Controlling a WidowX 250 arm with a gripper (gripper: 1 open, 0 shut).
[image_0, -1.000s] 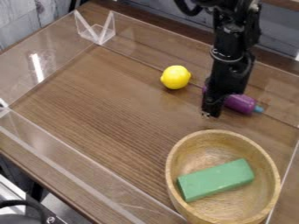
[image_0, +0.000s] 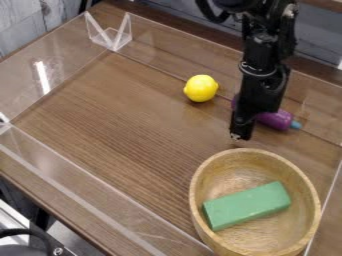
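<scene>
The black gripper (image_0: 243, 125) reaches down from the top right to just beside a purple object (image_0: 278, 119) lying on the wooden table. The gripper looks shut, though its fingertips are dark and hard to make out; I see nothing clearly held in it. Part of the purple object is hidden behind the gripper.
A yellow object (image_0: 202, 87) lies left of the gripper. A wooden bowl (image_0: 214, 230) at the bottom right holds a green block (image_0: 247, 206). A clear plastic piece (image_0: 110, 30) sits at the upper left. The left and middle of the table (image_0: 94, 130) are otherwise clear.
The gripper has shifted very slightly. The purple object and the other things look unmoved.
</scene>
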